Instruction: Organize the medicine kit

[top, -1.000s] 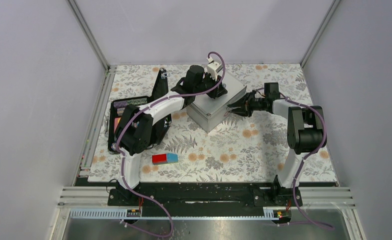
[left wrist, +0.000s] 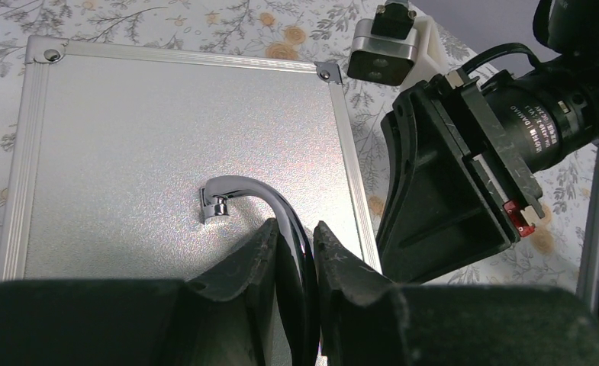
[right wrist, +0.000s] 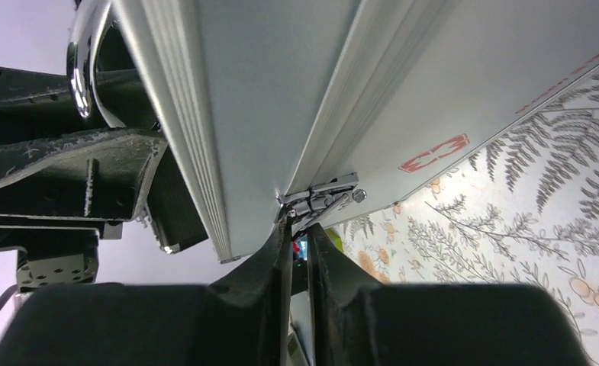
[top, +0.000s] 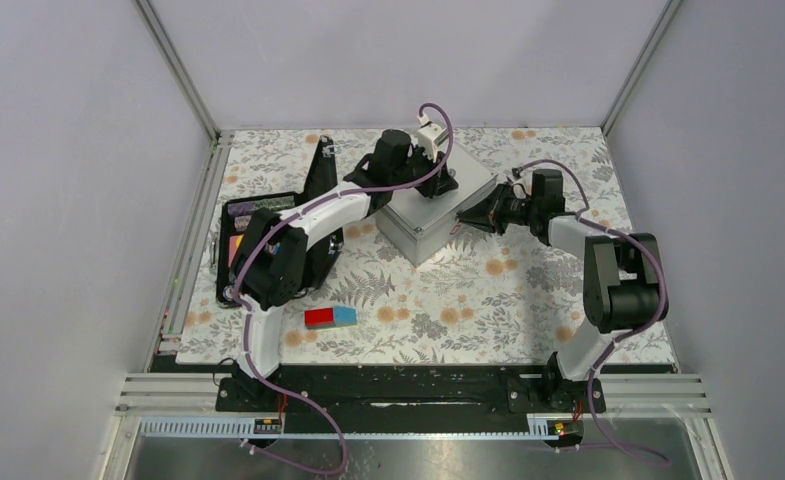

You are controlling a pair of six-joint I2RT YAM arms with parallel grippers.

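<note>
A silver medicine box (top: 415,238) stands at the back middle of the table, its lid (left wrist: 159,130) lying closed. Across the lid arches a chrome handle (left wrist: 244,185), and my left gripper is shut on it. At the box's side, a metal latch (right wrist: 317,200) sits on the seam; its lever points towards the right fingertips. My right gripper is right by this latch, its fingers parted by a narrow gap. Whether the lever's end touches a finger (right wrist: 277,263) is hard to tell.
To the left lies an opened black case (top: 222,262) with several packages inside, partly covered by my left arm. A red and blue carton (top: 330,317) rests near the front left. The front middle and right of the patterned table (top: 488,310) are clear.
My right arm has shifted slightly to the right, its elbow most. The box has moved a little to the right, with my left gripper still on its handle.
</note>
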